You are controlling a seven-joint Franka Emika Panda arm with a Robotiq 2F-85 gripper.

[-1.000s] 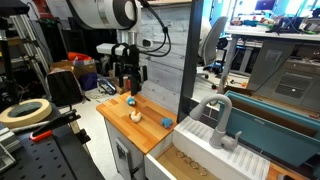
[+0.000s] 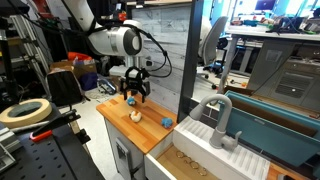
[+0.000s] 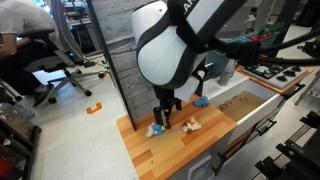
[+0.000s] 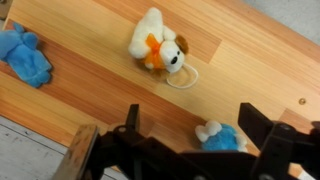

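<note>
My gripper (image 2: 136, 98) hangs low over the wooden tabletop with its fingers apart; in the wrist view its dark fingers (image 4: 97, 152) stand wide at the lower edge. Near them is a blue-and-white plush toy (image 4: 222, 137), partly hidden by the gripper; contact cannot be told. That toy (image 3: 155, 130) lies beside the gripper (image 3: 174, 110) in exterior view 2. A white-and-brown plush dog (image 4: 160, 43) with an orange collar and a string loop lies apart from the fingers. Farther off rests a blue plush toy (image 4: 27, 55), also seen as the blue toy (image 2: 167, 122) in exterior view 1.
An open drawer (image 2: 185, 165) with small items sits beside the wooden surface (image 2: 152, 132). A grey faucet (image 2: 207, 108) and a drying rack stand behind it. A grey panel (image 3: 120, 75) rises along one edge. Bare wood lies between the toys.
In exterior view 1 the arm has come down toward the tabletop and slightly to the right, near the blue-and-white toy. The toys lie where they were.
</note>
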